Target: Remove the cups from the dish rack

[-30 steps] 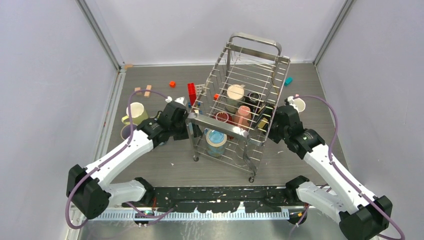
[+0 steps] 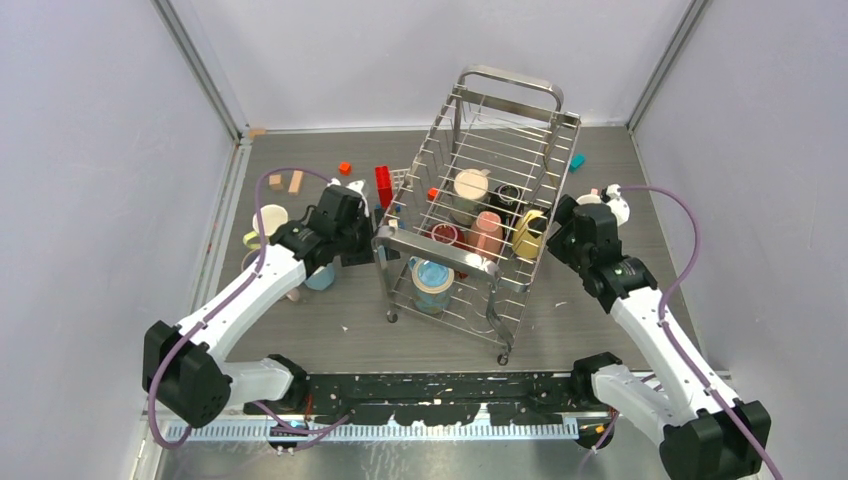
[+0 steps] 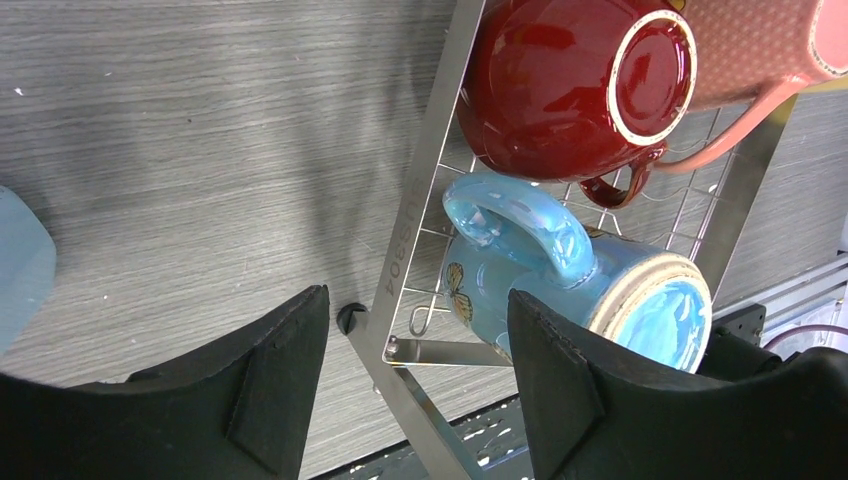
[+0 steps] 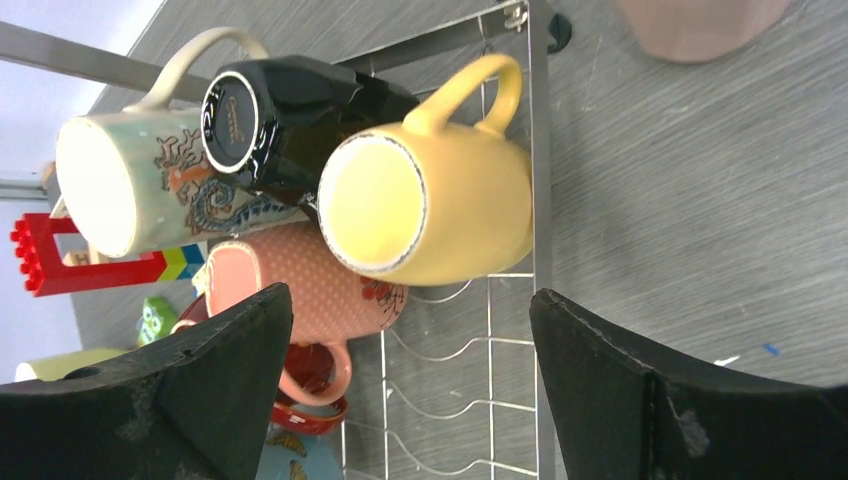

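In the metal rack point(image 2: 420, 240) lie a blue butterfly cup point(image 3: 480, 280), a red cup point(image 3: 550, 90), a pink cup point(image 4: 330, 290), a yellow cup point(image 4: 450, 200), a black cup point(image 4: 310, 110) and a cream patterned cup point(image 4: 100, 180). My left gripper is open at the rack's left side, beside the blue cup, nothing between its fingers. My right gripper is open at the right side, facing the yellow cup, its fingers apart and empty.
Several cups stand on the table at left, including a pale yellow one point(image 2: 268, 225). Toy blocks point(image 2: 383, 185) lie behind. Bare floor point(image 2: 320, 340) shows front left.
My right gripper has drawn back rightward from the rack and the yellow cup. My left gripper has shifted slightly up and left.
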